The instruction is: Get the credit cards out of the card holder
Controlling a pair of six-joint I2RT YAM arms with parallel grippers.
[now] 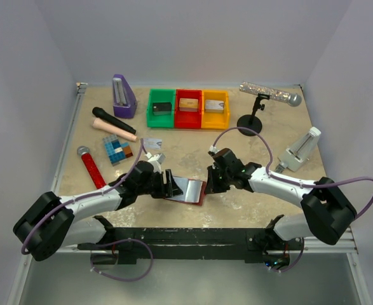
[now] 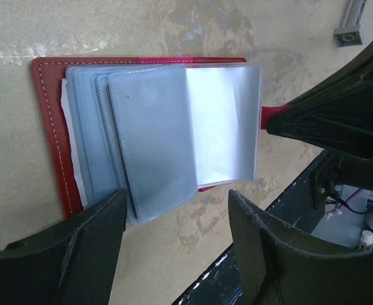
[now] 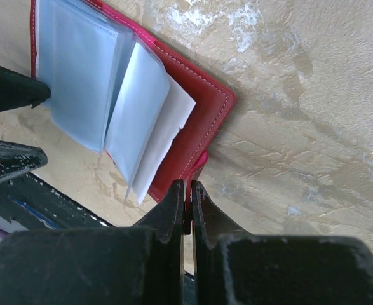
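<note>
The card holder [image 1: 194, 191] lies spread on the table between my grippers, its red cover [image 3: 206, 109] under frosted sleeves [image 2: 153, 127]. A white card-like sheet [image 3: 167, 127] shows beneath a lifted sleeve in the right wrist view. My right gripper is shut on the edge of the red cover. Over the sleeves, at their near side, my left gripper stands open. One of its fingers [image 2: 113, 213] is close to the sleeves' lower edge; whether it touches them I cannot tell.
Behind the holder lies a pale flat card-like piece [image 1: 152, 143]. Green, red and yellow bins [image 1: 188, 119] stand at the back. Blue blocks [image 1: 114, 150] and microphones [image 1: 91, 168] are on the left, a microphone stand [image 1: 250, 124] on the right. Bare table separates holder and bins.
</note>
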